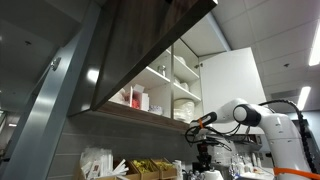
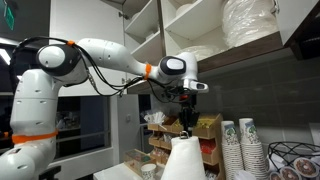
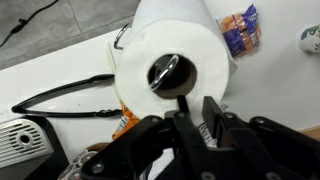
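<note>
A white paper towel roll [image 3: 190,35] stands upright on the counter, a metal holder rod [image 3: 162,72] showing inside its dark core in the wrist view. My gripper is pointed down over the near edge of the roll's top, its two black fingertips parted by a gap. Nothing shows between them. In exterior view 2 the gripper [image 2: 187,128] is right above the tapering top of the roll [image 2: 184,160]. Whether the fingers touch the paper cannot be told. In exterior view 1 the gripper [image 1: 204,160] is small and dark.
Black tongs [image 3: 60,103] and a snack packet [image 3: 239,32] lie beside the roll. Stacked paper cups [image 2: 232,148] stand close on its right. Behind are tiered wooden bins [image 2: 208,130], with open cupboard shelves [image 1: 158,78] overhead.
</note>
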